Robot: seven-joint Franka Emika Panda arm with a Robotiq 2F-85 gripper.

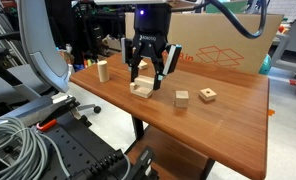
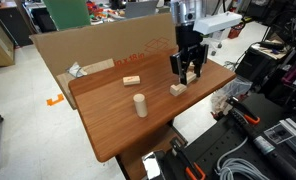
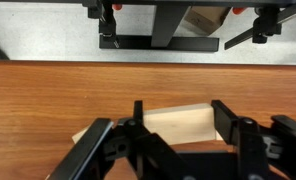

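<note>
My gripper (image 1: 146,79) points down over the near-left part of the wooden table and is shut on a pale wooden block. In the wrist view this held block (image 3: 180,124) spans the gap between the two dark fingers. A second pale block (image 1: 140,93) lies low beneath it. The wrist view shows only a pale corner of the lower block (image 3: 79,135) to the left of the held one. Held block and lower block are very close; whether they touch, I cannot tell.
A pale cylinder (image 1: 103,71) stands to the left on the table. To the right are a cube (image 1: 181,97) and a flat block (image 1: 208,95). Another small block (image 2: 131,79) lies farther back. The table's right part is otherwise clear; a cardboard panel (image 1: 223,42) stands behind.
</note>
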